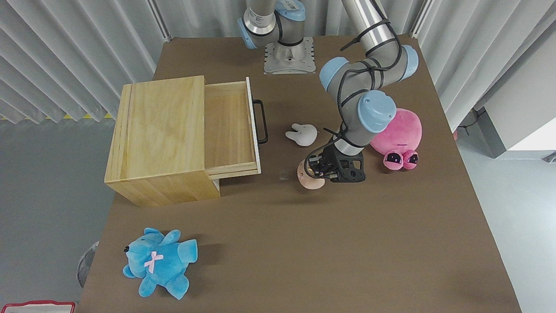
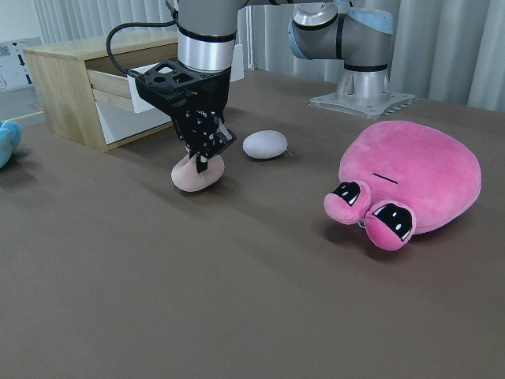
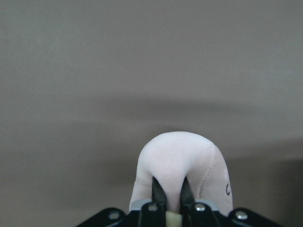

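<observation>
My gripper is shut on a pale pink soft toy, its fingers pinching deep into the fabric in the wrist view. In the left view the toy hangs at or just above the table, right of the wooden cabinet; whether it touches the table I cannot tell. The cabinet has its drawer pulled out, empty inside, with a black handle.
A white rabbit-like toy lies behind the gripper, a pink plush to the right. A blue bear lies front left. My own arm stands at the back. The front right table is clear.
</observation>
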